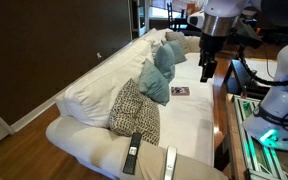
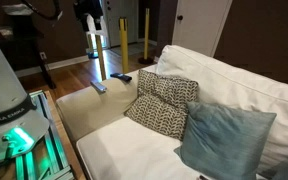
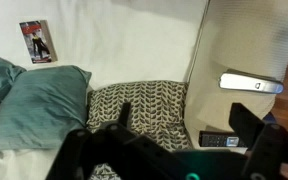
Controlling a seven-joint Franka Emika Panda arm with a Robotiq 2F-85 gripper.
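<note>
My gripper hangs over the couch with its fingers wide apart and nothing between them. Under it in the wrist view lie a patterned cushion [image 3: 139, 101], a white remote [image 3: 251, 83] and a black remote [image 3: 218, 139]; the arm's dark parts partly cover the cushion. Both remotes rest on the couch arm, and the white remote [image 1: 170, 163] and black remote [image 1: 132, 155] show near the bottom of exterior view 1. A small case or book with a picture cover [image 3: 37, 42] lies on the white seat, apart from the cushions.
Blue-grey cushions [image 2: 225, 139] lean along the white couch back [image 1: 101, 86]. Bare seat [image 3: 124, 45] shows around the small case. Wooden floor [image 1: 29, 148] runs behind the couch; yellow posts [image 2: 123, 38] stand beyond its arm.
</note>
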